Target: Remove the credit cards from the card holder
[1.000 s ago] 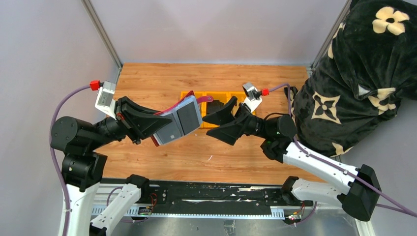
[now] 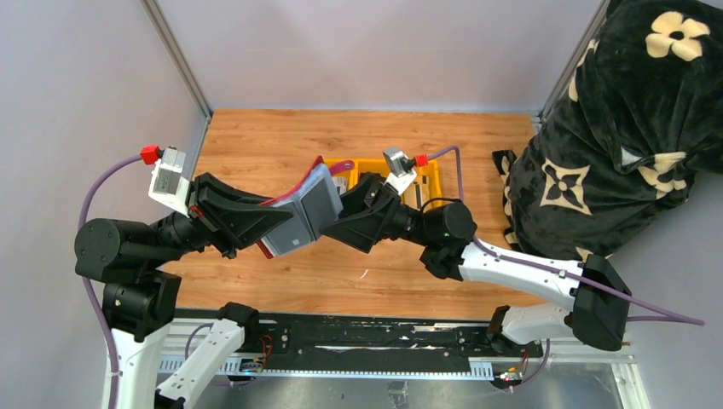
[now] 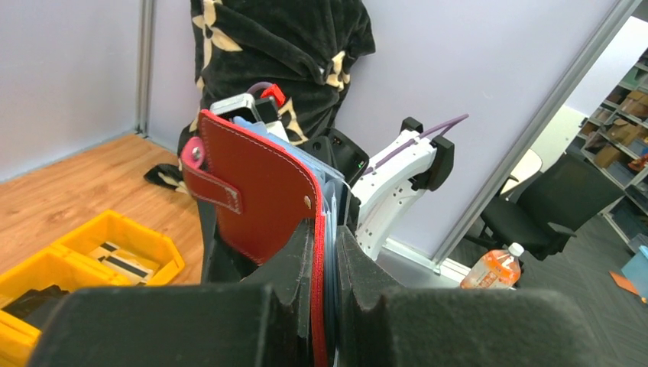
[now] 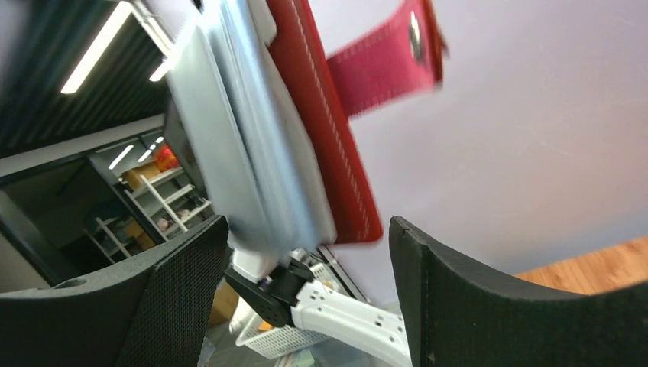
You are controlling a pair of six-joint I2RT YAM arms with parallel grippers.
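The red card holder [image 2: 298,213] with clear sleeves is held in the air by my left gripper [image 2: 251,220], shut on one end of it. In the left wrist view its red cover and snap strap [image 3: 256,195] rise from between the fingers. My right gripper [image 2: 349,217] stands open at the sleeves' free side. In the right wrist view the sleeves [image 4: 252,153] loom blurred above the gap between the fingers. Whether any card shows in the sleeves I cannot tell.
A yellow bin [image 3: 137,237] with dark and light items stands on the wooden table [image 2: 358,281], behind and below the grippers. A dark patterned plush [image 2: 614,153] fills the right side. The front of the table is clear.
My right gripper has moved left, up to the card holder. The left gripper and holder have shifted slightly left.
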